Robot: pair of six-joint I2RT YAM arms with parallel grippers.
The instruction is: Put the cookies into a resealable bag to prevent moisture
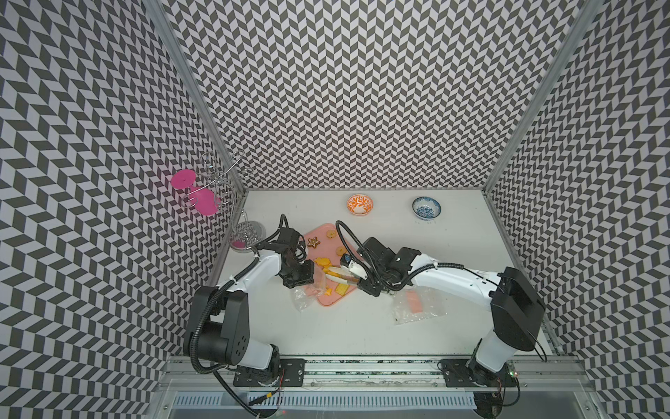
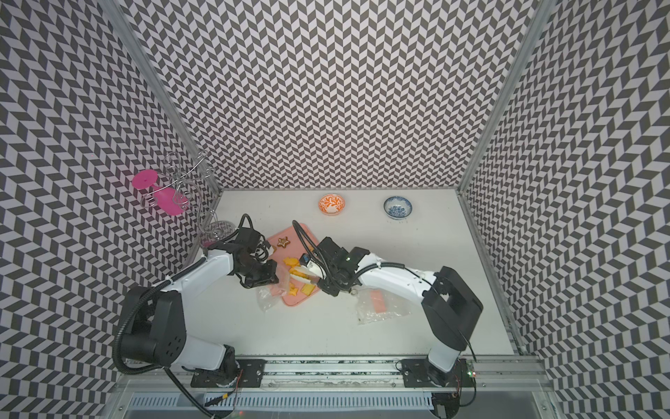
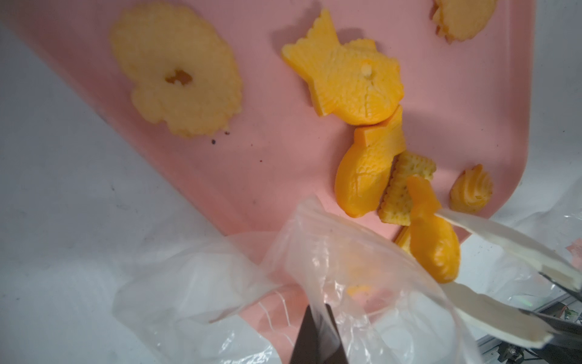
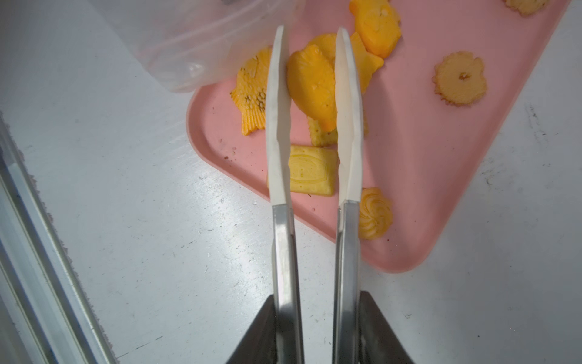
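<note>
My left gripper is shut on the film of a clear resealable bag [image 3: 200,303]. The bag's mouth bulges over the near end of a pink tray [image 3: 260,200]. Between the white fingers of my right gripper is an orange fish-shaped cookie [image 4: 312,88], touched on both sides. Close by on the tray lie another fish cookie [image 4: 251,85], a rectangular cookie [image 4: 312,170] and a swirl cookie [image 4: 374,213]. A round cookie [image 3: 175,69] and a star-shaped cookie [image 1: 313,242] lie farther up the tray. The bag hides part of the tray's end.
A second clear bag [image 1: 417,306] lies flat under the right arm. An orange bowl [image 1: 360,204] and a blue bowl [image 1: 426,207] stand at the back. A wire rack with pink parts [image 1: 203,201] stands at the left. The table's front strip is clear.
</note>
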